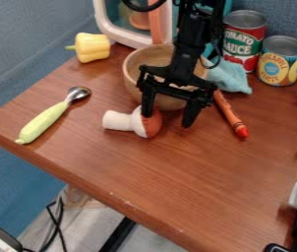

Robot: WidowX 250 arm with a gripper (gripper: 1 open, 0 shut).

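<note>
My black gripper (167, 112) is low over the table, its fingers open and the left one at the red cap of a red-and-white mushroom-shaped toy (120, 121) lying on its side. The tan bowl (140, 62) stands just behind the gripper, partly hidden by it. An orange-red crayon (233, 119) lies to the right, and an ice-cream scoop (46, 116) with a pale yellow-green handle lies to the left.
A yellow bell pepper (90, 46), a sauce can (242, 41), another can (280, 64) and a blue cloth (231, 79) are at the back. A dark device lines the right edge. The front middle of the table (178, 187) is clear.
</note>
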